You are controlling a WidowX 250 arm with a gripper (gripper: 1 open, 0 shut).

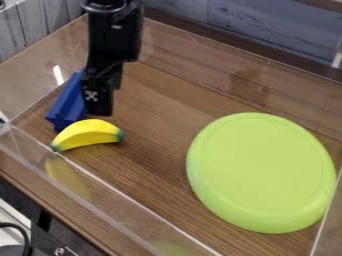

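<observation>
My black gripper [102,88] hangs open over the left part of the wooden table, just above and right of a blue block [66,110], partly covering it from view. Nothing shows between its fingers. A yellow toy banana [86,134] lies below the gripper, near the left edge. A large light-green round plate or lid [261,172] lies on the right.
Clear walls or strips run along the table's left and front edges. The middle and back right of the wooden surface [201,70] are bare. A dark cable shows at the bottom left, outside the table.
</observation>
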